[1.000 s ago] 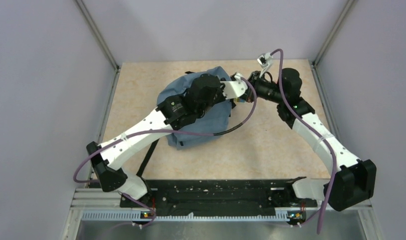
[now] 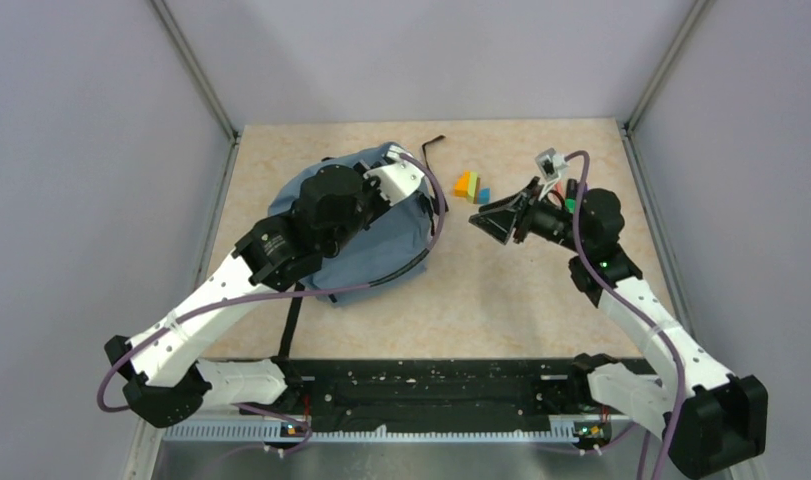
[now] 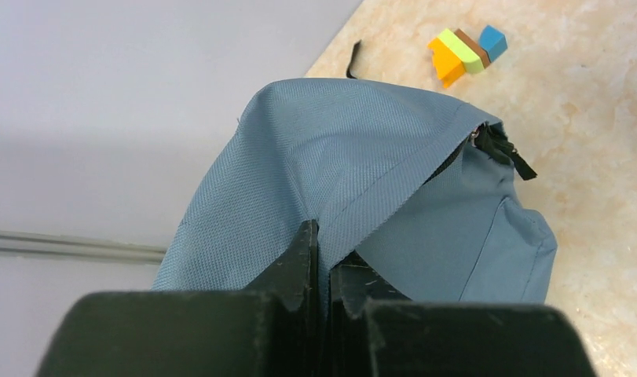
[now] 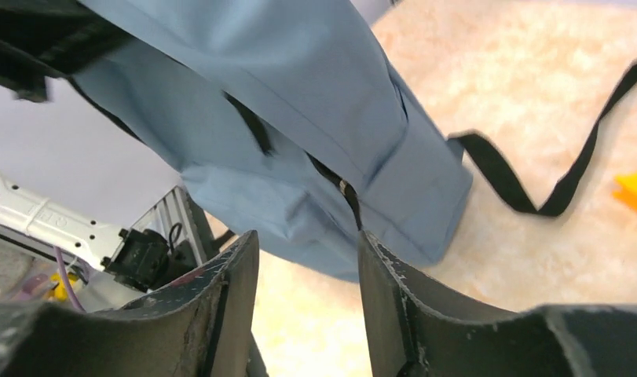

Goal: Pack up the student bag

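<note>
The blue-grey bag (image 2: pixel 386 255) hangs under my left arm, which hides much of it in the top view. My left gripper is shut on its folded fabric edge; a zip pull shows beside it in the left wrist view. My right gripper stands open to the bag's right, nothing between its fingers; in the right wrist view the bag (image 4: pixel 409 181) is beyond them. Colored blocks in orange (image 3: pixel 446 63), light green (image 3: pixel 462 52), brown (image 3: pixel 474 44) and blue (image 3: pixel 492 43) sit together on the table behind, right of the bag.
More small colored items lie at the right, mostly behind my right arm in the top view. Black straps (image 4: pixel 569 177) trail from the bag. The table's (image 2: pixel 501 310) front middle is clear; walls border it on the sides and back.
My left arm has moved left with the bag in its grip, dragging it left. My right gripper has moved toward the front, away from the bag, uncovering the blocks.
</note>
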